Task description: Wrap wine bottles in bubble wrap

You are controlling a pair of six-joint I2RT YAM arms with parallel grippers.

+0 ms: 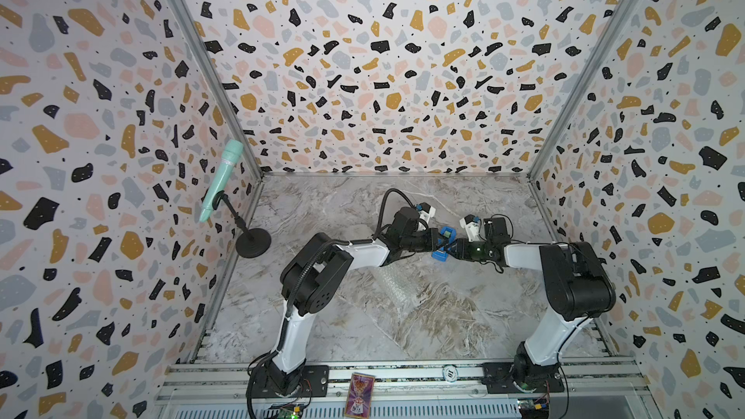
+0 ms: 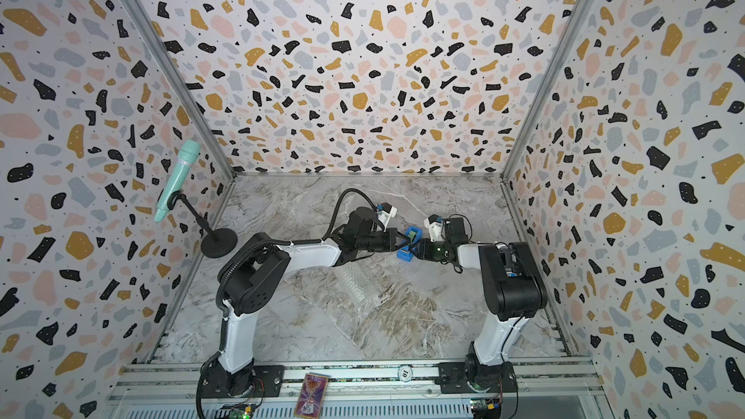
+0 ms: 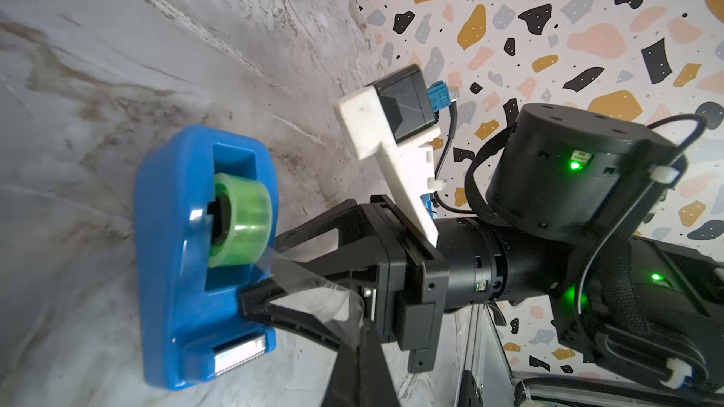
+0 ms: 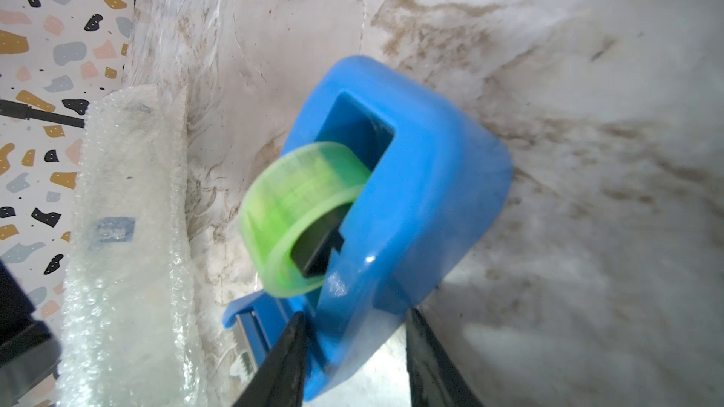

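Observation:
A blue tape dispenser (image 3: 169,271) with a green tape roll (image 3: 245,218) sits on the table between my grippers. A clear strip of tape (image 3: 316,301) stretches from the roll to the tips of my left gripper, shut on it. My right gripper is part open. Its fingers (image 4: 433,369) straddle the dispenser's side wall in the right wrist view. Bubble wrap (image 4: 124,271) lies to the front left of the dispenser, with a small greyish patch on it.
A black stand (image 1: 252,242) holding a mint-green microphone-like object (image 1: 221,178) is at the far left. A picture card (image 1: 359,395) lies at the front rail. The table's front middle is clear apart from the bubble wrap.

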